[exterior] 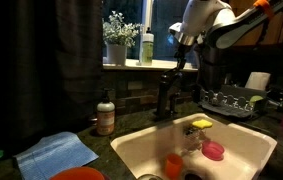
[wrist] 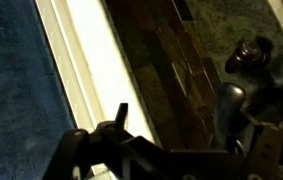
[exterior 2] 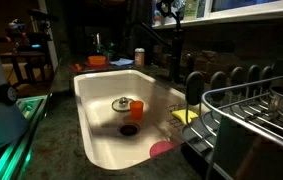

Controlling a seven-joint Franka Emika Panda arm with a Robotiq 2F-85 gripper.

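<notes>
My gripper (exterior: 180, 66) is raised above the back of the sink, near the windowsill and the dark faucet (exterior: 167, 95). In the wrist view the gripper spans the bottom edge, open and with nothing between its fingers. Below it are the white sill (wrist: 84, 60), the tiled wall and, to the right, dark faucet parts (wrist: 243, 55). Inside the white sink (exterior 2: 99, 150) stand an orange cup (exterior 2: 136, 110) and, farther along, a pink bowl (exterior: 213, 150). A yellow sponge (exterior: 202, 124) sits at the sink's back edge.
A clear bottle (exterior: 147, 48) and a potted plant (exterior: 120, 40) stand on the sill. Left of the sink are a soap bottle (exterior: 105, 115), a blue cloth (exterior: 56, 156) and a red dish (exterior: 78, 174). A wire dish rack (exterior 2: 246, 105) stands beside the sink.
</notes>
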